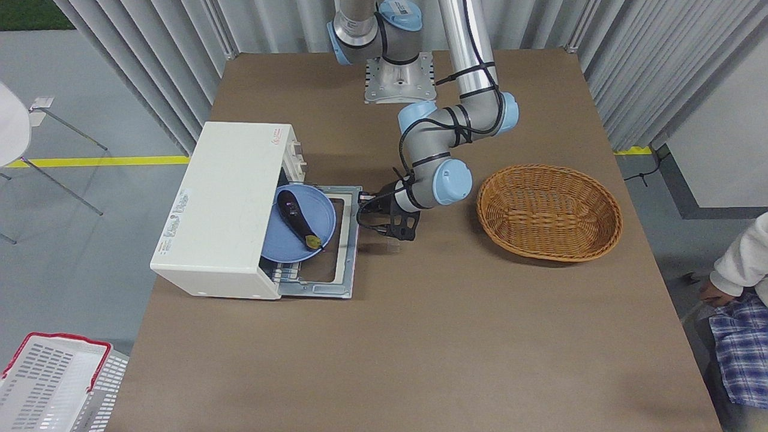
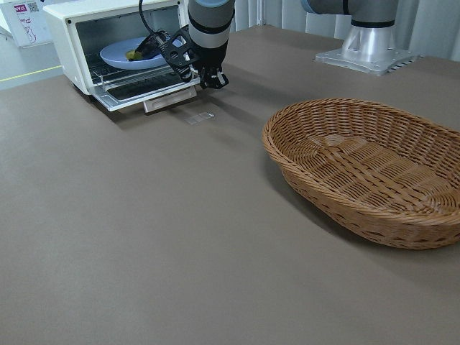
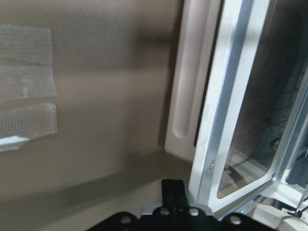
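Note:
A white toaster oven [image 1: 210,201] lies with its glass door [image 1: 338,281] lowered. A blue plate [image 1: 281,241] rests in the opening, with a dark eggplant [image 1: 295,219] on it. My gripper is at the door's outer edge, beside the pale handle [image 3: 190,82]; in the wrist view its black fingers look closed together, with nothing seen between them.
A wicker basket [image 1: 548,212] sits to the right of the arm. Strips of tape [image 3: 26,82] lie on the table by the door. The table's front half [image 1: 461,345] is clear. A person is at the right edge.

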